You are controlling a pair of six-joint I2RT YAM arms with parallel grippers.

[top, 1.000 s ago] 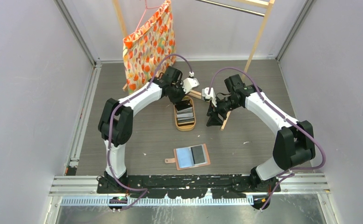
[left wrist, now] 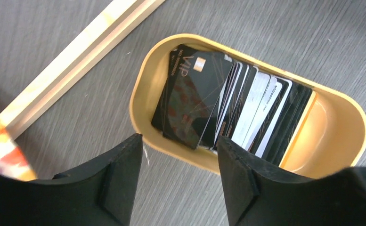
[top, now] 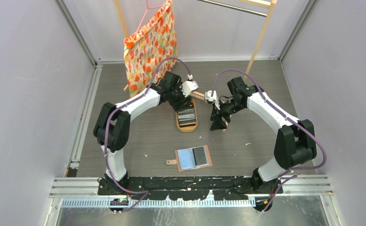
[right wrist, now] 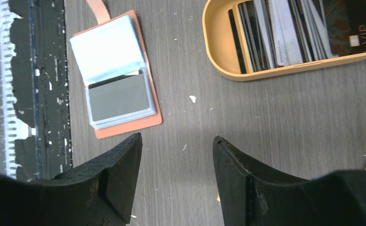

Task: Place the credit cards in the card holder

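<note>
A tan oval box in the table's middle is packed with black, grey and white cards, one marked VIP lying flat at one end. My left gripper hangs open over the box, nothing between its fingers. The card holder, an open booklet with pale sleeves, a dark pocket and a strap, lies near the front edge, also in the right wrist view. My right gripper stands open to the right of the box, above bare table, holding nothing.
Wooden bars lie behind the box and to its right. A floral cloth hangs at the back left. The table is clear between box and holder and around the holder's sides.
My left arm has shifted slightly left and toward the front over the box. My right arm has moved very little. The box and card holder look unchanged.
</note>
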